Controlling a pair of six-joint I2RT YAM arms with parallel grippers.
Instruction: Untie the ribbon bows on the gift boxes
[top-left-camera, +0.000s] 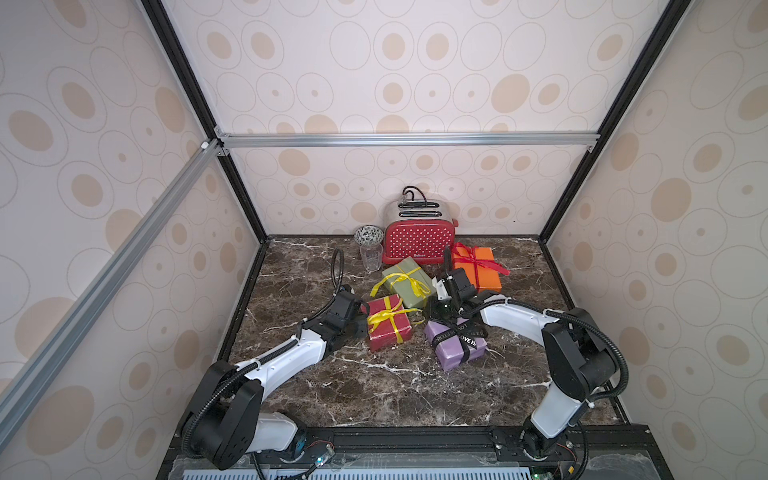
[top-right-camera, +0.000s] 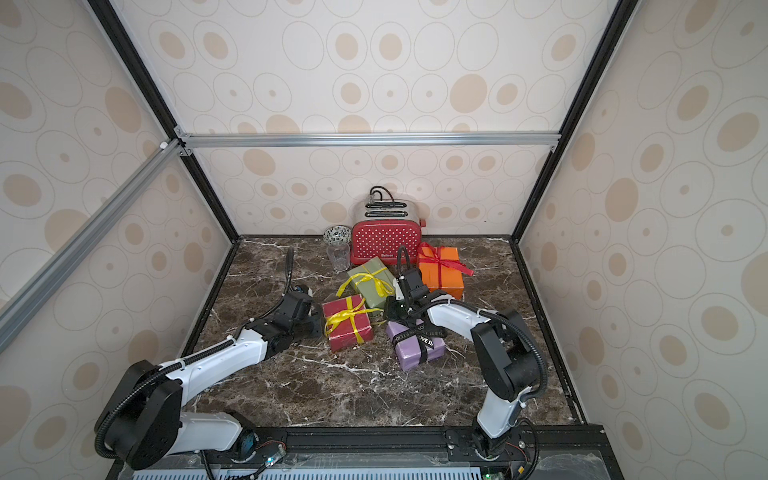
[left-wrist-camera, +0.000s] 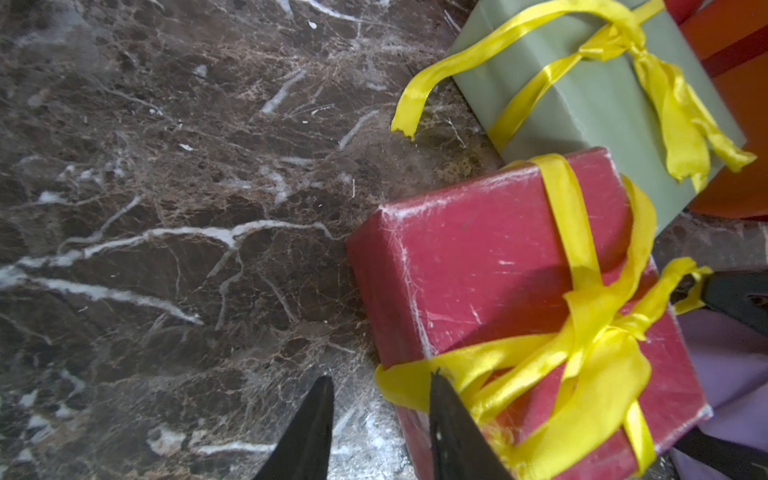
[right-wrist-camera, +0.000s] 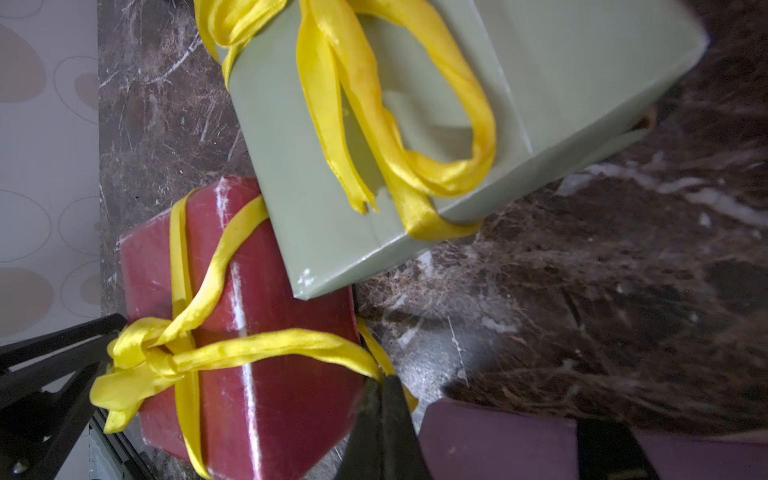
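Observation:
A red box (left-wrist-camera: 480, 264) carries a yellow ribbon with a knotted bow (left-wrist-camera: 592, 344). The sage-green box (right-wrist-camera: 560, 72) behind it has a loose-looking yellow ribbon (right-wrist-camera: 352, 72). The purple box (top-left-camera: 448, 352) with black lettered ribbon sits right, the orange box (top-left-camera: 484, 280) with red ribbon behind. My left gripper is part open at the red box's left side, nothing visibly held. My right gripper is shut at the red box's right side, by a ribbon strand; whether it pinches any is unclear.
A red dotted toaster (top-left-camera: 418, 242) and a glass (top-left-camera: 371, 252) stand at the back. The marble table (top-left-camera: 296, 392) is clear at front and left.

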